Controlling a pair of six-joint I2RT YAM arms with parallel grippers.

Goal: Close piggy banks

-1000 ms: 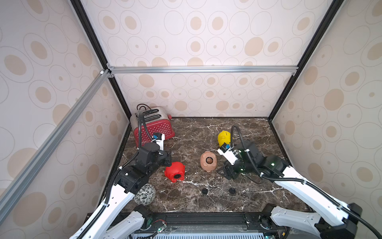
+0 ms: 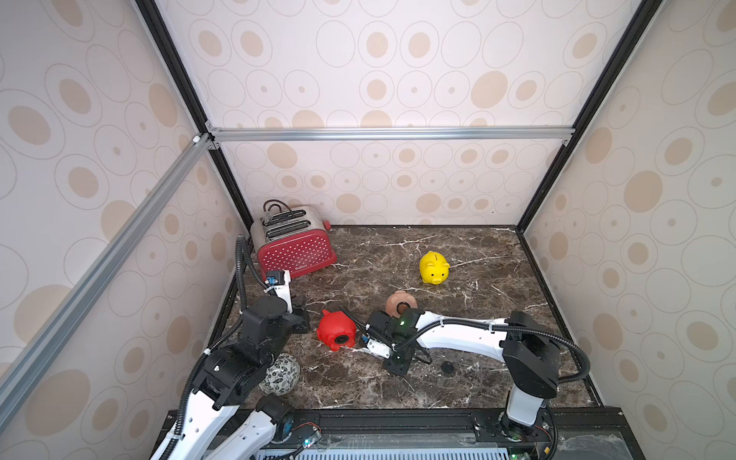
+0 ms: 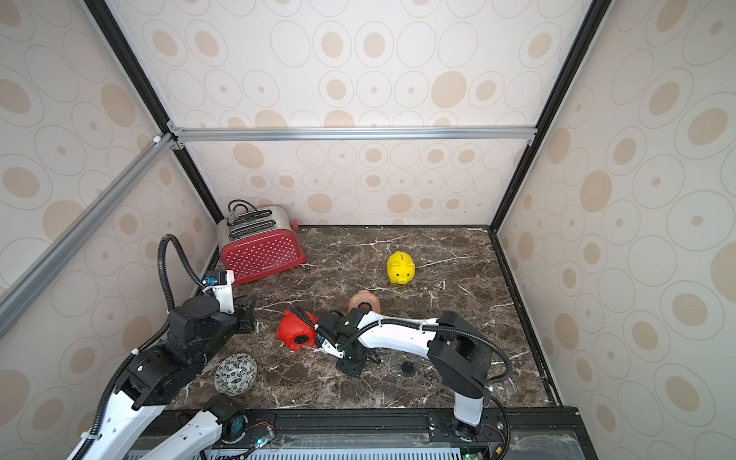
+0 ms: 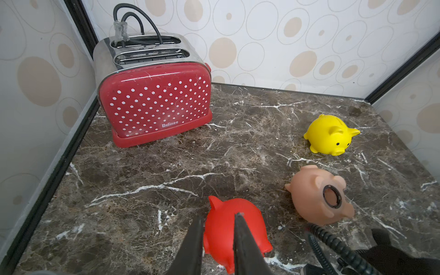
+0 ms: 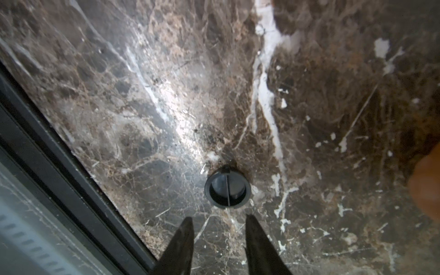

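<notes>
A red piggy bank (image 4: 233,229) lies tipped with its dark opening showing in the top views. Behind it sit a tan piggy bank (image 4: 311,194), its round opening uncovered, and an upright yellow one (image 2: 434,267). My left gripper hangs over the left side, part open, red pig visible past its fingers. My right gripper points down above the table beside the red pig, fingers apart, just short of a black stopper (image 5: 227,188) in the right wrist view, nothing between them. A second black stopper (image 2: 447,368) lies to the right.
A red toaster (image 2: 295,249) stands at the back left, a patterned round object (image 3: 235,374) at the front left. The right arm lies low across the front right. The back middle of the table is clear.
My right gripper has swung left and down over the near stopper, covering it in the top view. The left arm has drawn slightly left and toward the front.
</notes>
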